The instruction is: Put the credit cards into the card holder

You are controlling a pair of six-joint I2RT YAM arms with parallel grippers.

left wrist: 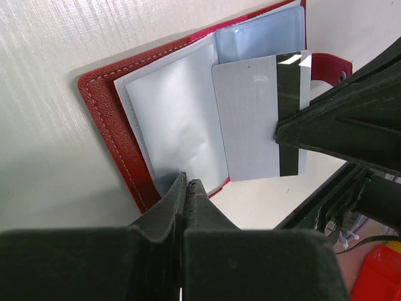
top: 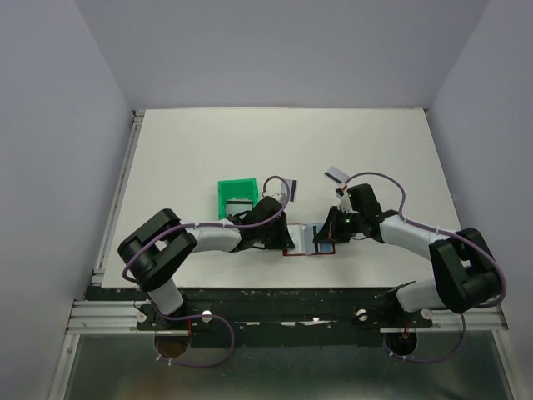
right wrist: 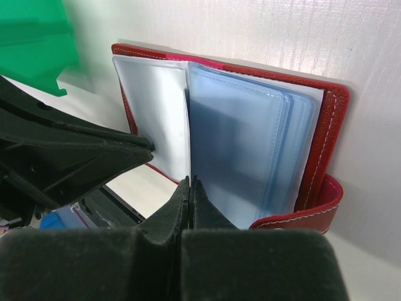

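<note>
The red card holder lies open on the table with clear sleeves inside. In the left wrist view a silver card with a black stripe stands over the sleeves. My right gripper is shut on this card, which the right wrist view shows nearly edge-on along the fold between the pages. Against the white-backed sleeve rest the tips of my left gripper, shut, with nothing clear between them. Whether the card's lower edge is inside a sleeve cannot be told.
Two more cards lie behind the holder, one striped card near the middle and another card to the right. A green box stands at the left, close to the left arm. Both grippers are close together over the holder.
</note>
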